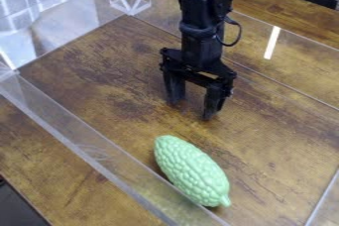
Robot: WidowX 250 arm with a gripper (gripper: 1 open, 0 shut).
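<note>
My black gripper (193, 89) hangs in the upper middle of the camera view, low over the wooden surface, its fingers spread open with nothing visible between them. A pale green bumpy vegetable, like a bitter melon (191, 170), lies at the bottom centre, below and apart from the gripper.
Clear plastic walls edge the wooden floor (93, 91) on the left, back and right, with a white strip (272, 43) at the back right. The floor around the gripper and to its left is bare.
</note>
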